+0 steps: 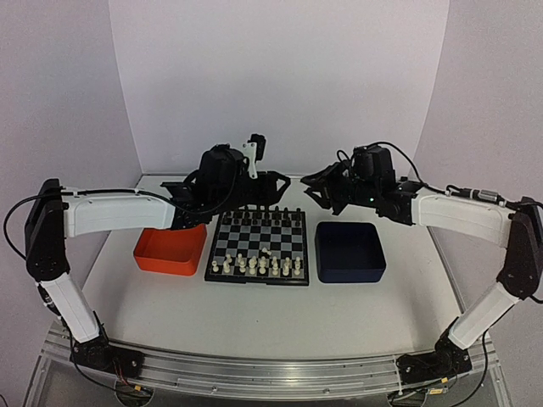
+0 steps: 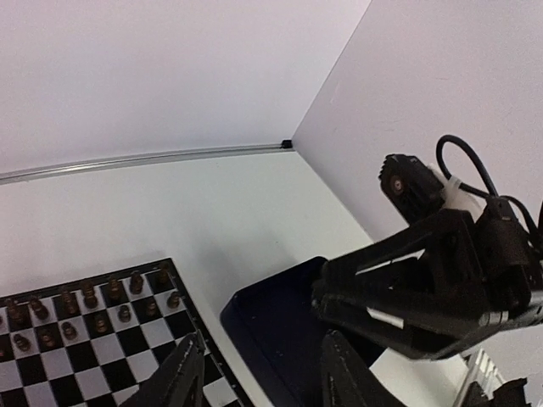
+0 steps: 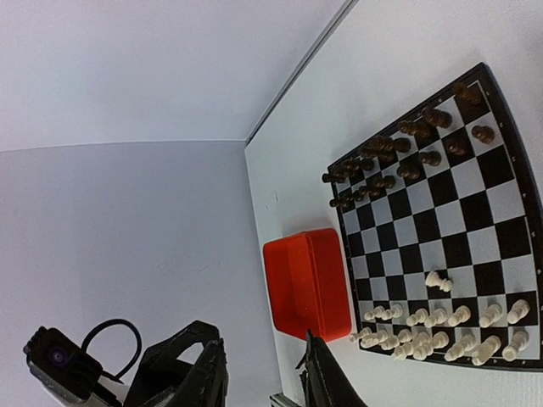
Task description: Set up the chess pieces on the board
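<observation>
The chessboard [image 1: 237, 241] lies in the middle of the table. Dark brown pieces [image 3: 437, 117] stand in two rows on its far side. White pieces [image 1: 252, 264] stand along the near side. One white piece [image 3: 439, 281] is tipped over on a square in front of the white rows, seen in the right wrist view. Above the board's far part hangs my left gripper [image 1: 277, 186], its fingers [image 2: 184, 373] apart and nothing between them. Facing it a short gap away is my right gripper [image 1: 312, 190], also open and empty, its fingers [image 3: 318, 373] spread in the right wrist view.
An orange-red bin [image 1: 170, 252] sits left of the board and a dark blue bin [image 1: 349, 254] right of it; the blue one looks empty. The near strip of table [image 1: 254, 318] is bare. In the air, the two grippers are close to each other.
</observation>
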